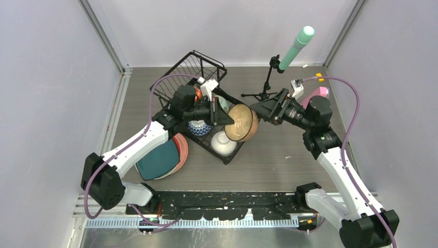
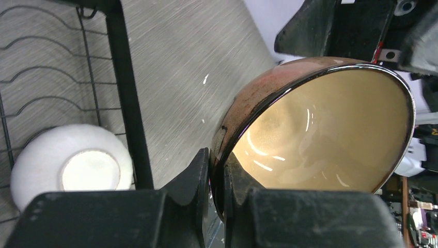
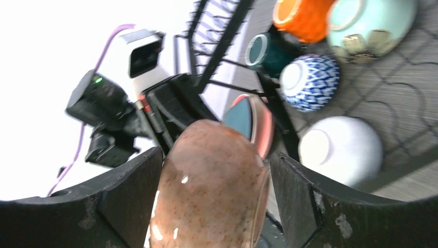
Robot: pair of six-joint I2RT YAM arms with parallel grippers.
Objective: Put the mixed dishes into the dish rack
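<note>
A tan bowl with a brown outside is tipped on its side above the rack's front, held by my left gripper, shut on its rim. The right wrist view shows its glossy back between and beyond my open right gripper, which sits just right of the bowl from above. The dish rack holds an upturned white bowl, a blue-patterned bowl, an orange cup, a dark teal cup and a mint bowl.
Stacked teal and pink plates lie left of the rack. A black stand with a mint tube and a pink object stand at the back right. The table is clear at the front right.
</note>
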